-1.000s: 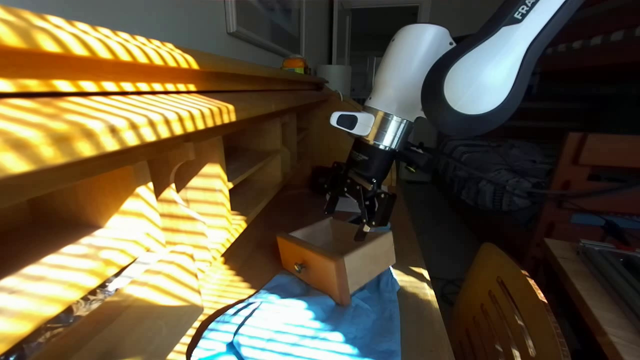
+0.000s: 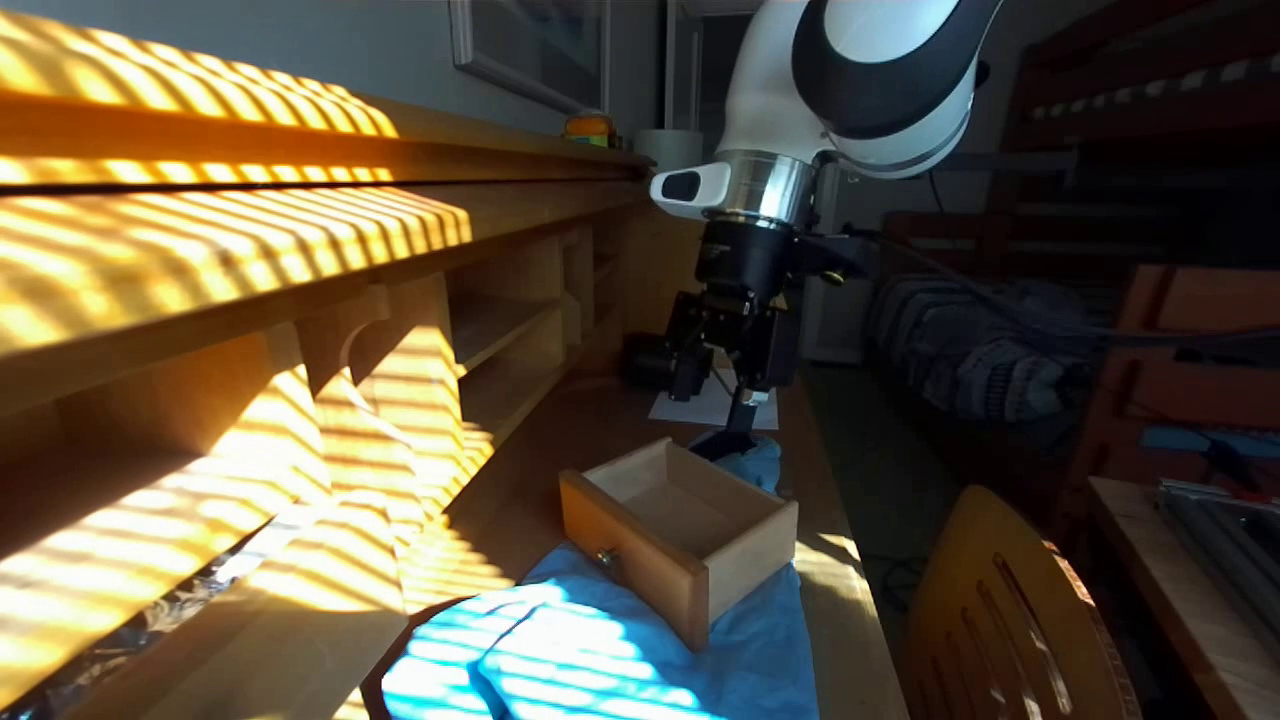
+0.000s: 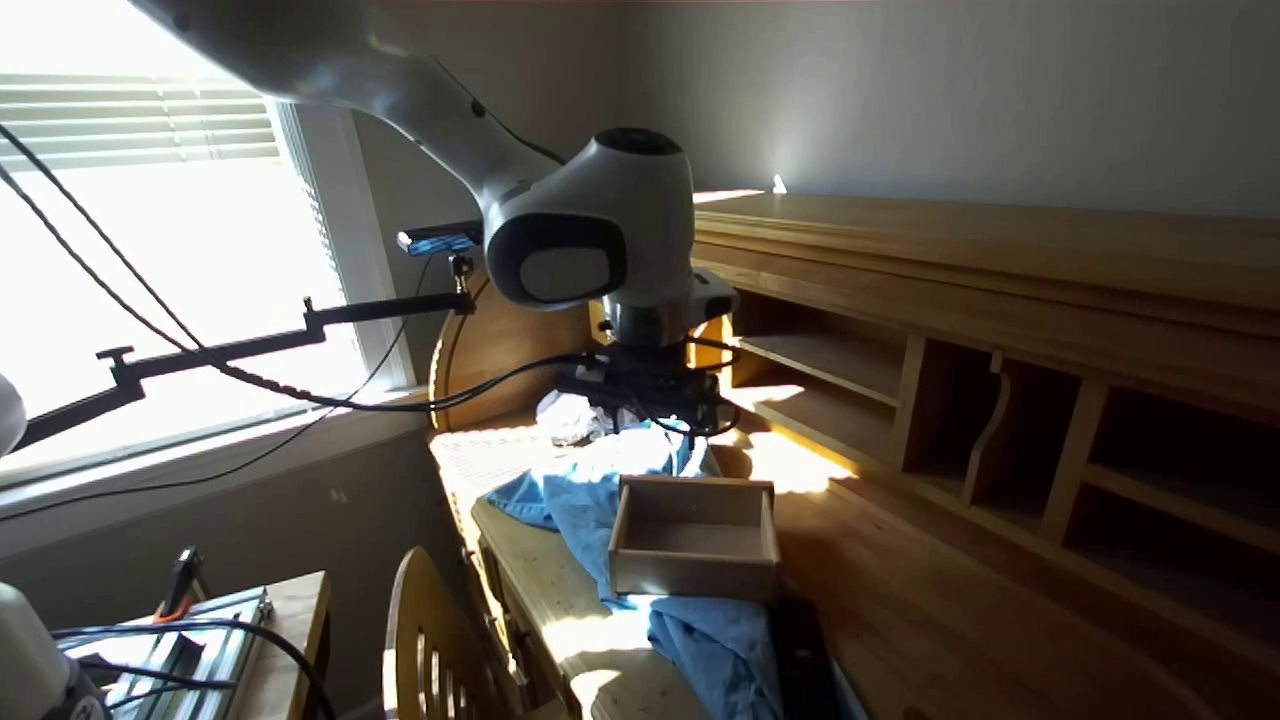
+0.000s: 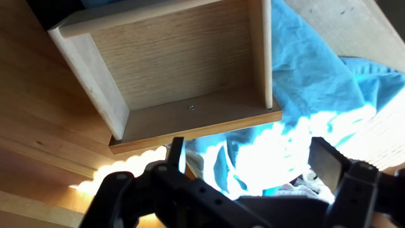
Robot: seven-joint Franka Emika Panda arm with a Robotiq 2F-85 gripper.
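Observation:
A small wooden drawer, empty inside, rests on the blue cloth on the desk. Its front panel with a metal knob faces exterior view 1. My gripper hangs high above the desk, on the drawer's front-panel side. From the wrist, the gripper is open, its two black fingers wide apart. Only cloth and desk show in the gap, and the drawer's front panel lies just beyond the fingertips. In exterior view 2 the black gripper shows behind the drawer.
A wooden hutch with cubbies lines one side of the desk. A slatted chair stands off the other side. Bare desktop lies between drawer and hutch. Strong sunlight washes out part of the cloth.
The arm has swung more upright, and the fingers have left the space over the drawer's interior.

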